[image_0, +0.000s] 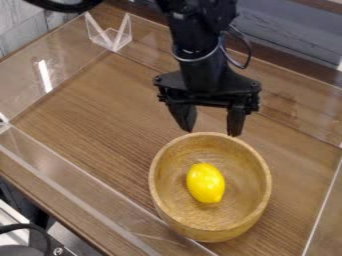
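Observation:
A wide tan bowl (181, 205) rests on the wooden surface in the lower middle, holding a yellow oblong object (206, 183). Above the bowl's far rim hangs my black gripper (210, 122), its two fingers pointing down and spread wide apart, with nothing visible between them.
A clear plastic piece (110, 30) stands at the back left. The wooden floor (80, 120) is clear to the left and right. Transparent walls edge the area, and a black cable lies at the lower left corner.

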